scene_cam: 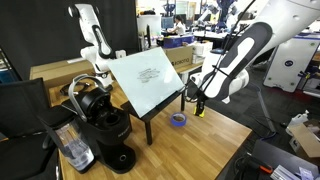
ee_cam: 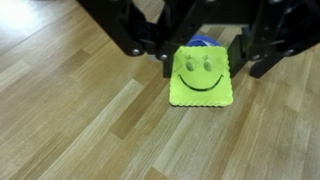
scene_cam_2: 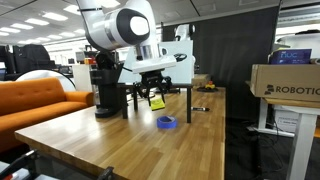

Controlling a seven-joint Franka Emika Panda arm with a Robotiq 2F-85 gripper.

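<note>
A yellow sponge with a smiley face (ee_cam: 201, 78) is pinched by my gripper, its black fingers closed on its two sides. In exterior view 2 the yellow sponge (scene_cam_2: 157, 102) hangs tilted from the gripper (scene_cam_2: 153, 92), above the wooden table. Beyond it, in the wrist view, part of a blue roll of tape shows; the rest is hidden behind the sponge. That same blue roll of tape sits on the table, a little below and to the right of the sponge in exterior view 2.
A white board (scene_cam: 147, 80) stands upright behind the blue roll of tape. At the left of exterior view 1 are a black coffee machine (scene_cam: 100, 115) and a clear water tank (scene_cam: 114, 157). The table's front half (scene_cam_2: 120, 145) is bare.
</note>
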